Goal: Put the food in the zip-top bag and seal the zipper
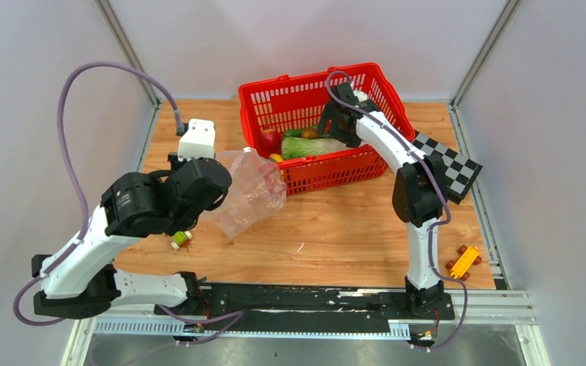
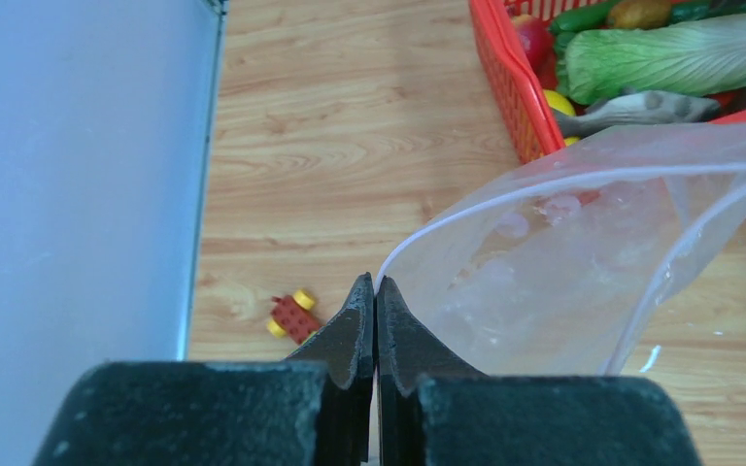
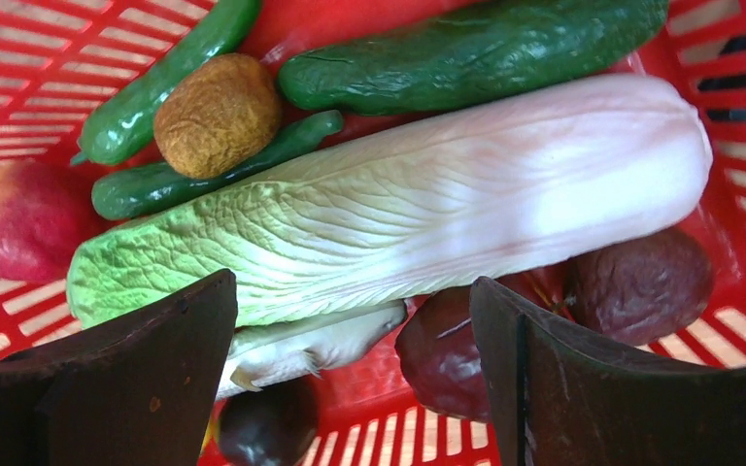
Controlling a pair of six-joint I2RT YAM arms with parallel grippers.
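A clear zip top bag (image 1: pixel 253 191) hangs in front of the red basket's left corner, its mouth gaping in the left wrist view. My left gripper is shut on one edge of the bag's rim. No food shows inside the bag (image 2: pixel 554 272). Over the right part of the basket, my right gripper points down with its fingers wide apart and nothing held. Below it lies a long pale cabbage (image 3: pixel 398 194), with cucumbers (image 3: pixel 476 58), a brown potato-like item (image 3: pixel 217 115), a red fruit (image 3: pixel 24 221) and dark purple pieces (image 3: pixel 442 349) around it.
The red basket (image 1: pixel 336 177) stands at the back of the wooden table. A checkered board (image 1: pixel 458 169) lies to its right, a yellow toy (image 1: pixel 465 261) at the front right. Small toy bricks (image 2: pixel 293 317) are on the left. The table's front middle is mostly clear.
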